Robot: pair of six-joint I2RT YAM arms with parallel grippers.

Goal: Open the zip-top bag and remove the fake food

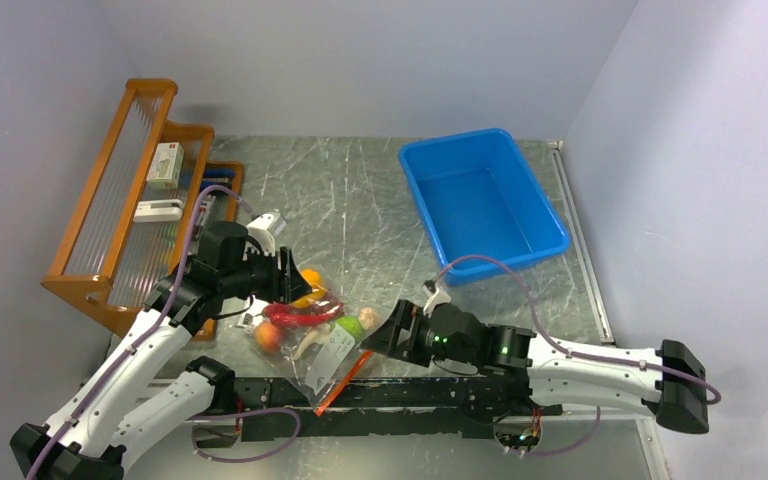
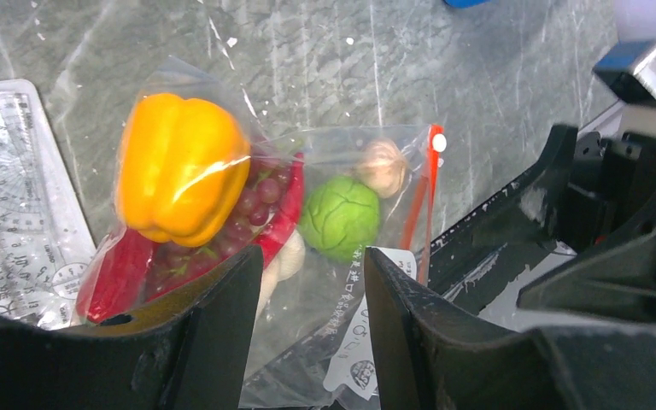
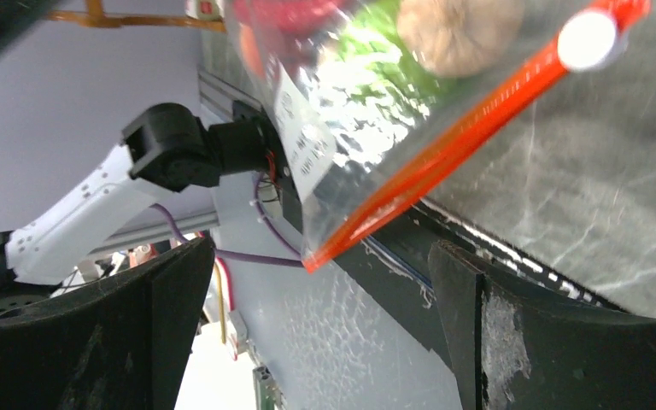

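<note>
A clear zip bag [image 1: 328, 352] with an orange zip strip [image 3: 444, 154] lies near the table's front edge. Through its film show a yellow pepper [image 2: 184, 166], red peppers [image 2: 124, 278], grapes [image 2: 260, 201], a green sprout or cabbage [image 2: 340, 218], a pale round bulb [image 2: 382, 167] and an orange fruit [image 1: 268, 336]. Above the pepper side, my left gripper is open with nothing gripped. My right gripper, also open, hangs by the zip end, its fingers apart from the strip. Whether the zip is parted cannot be told.
An empty blue bin [image 1: 480, 200] stands at the back right. To the left is a wooden rack [image 1: 110, 270] holding small boxes. Flat clear packaging [image 2: 21, 196] lies left of the bag. The table's middle is bare.
</note>
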